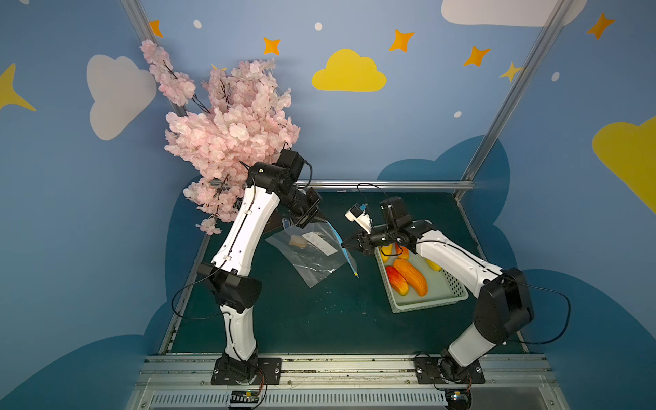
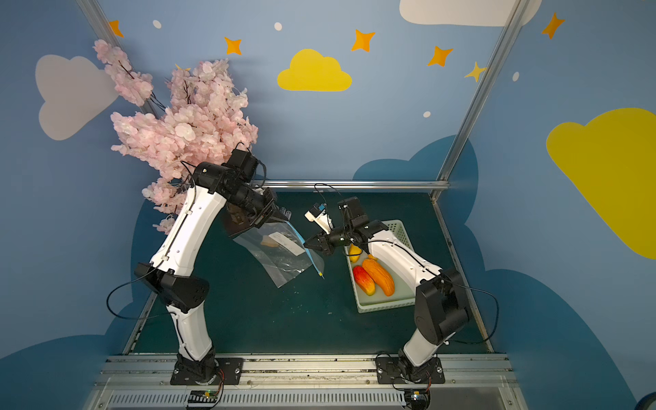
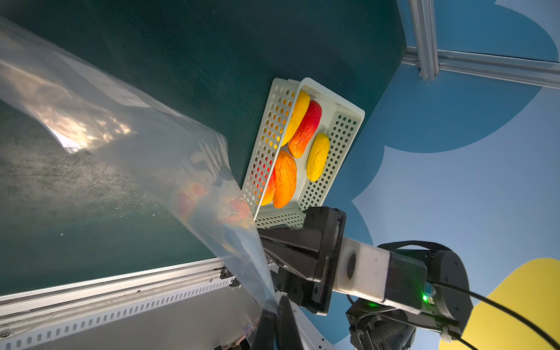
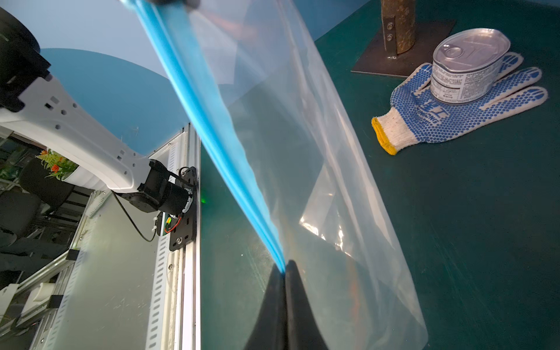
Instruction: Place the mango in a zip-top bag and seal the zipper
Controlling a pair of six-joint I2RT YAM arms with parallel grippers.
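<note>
A clear zip top bag [image 1: 311, 256] with a blue zipper strip [image 4: 204, 116] hangs between my two grippers. My left gripper is shut on the bag's top edge, at the strip's far end. Partway along the strip, my right gripper is shut on the blue edge, and a free end with a yellow tip dangles beyond it. No fruit shows inside the bag in the right wrist view. In the basket lie a red-yellow mango [image 1: 396, 280] and a long orange fruit [image 1: 411, 276]. The left wrist view also shows a red fruit [image 3: 305, 129] there.
A pale green perforated basket [image 3: 265, 131] stands under my right forearm. Behind the bag, a silver can [image 4: 469, 64] rests on a blue-dotted glove [image 4: 425, 113] by a brown metal base [image 4: 373, 61]. The table's front middle [image 1: 321, 321] is clear.
</note>
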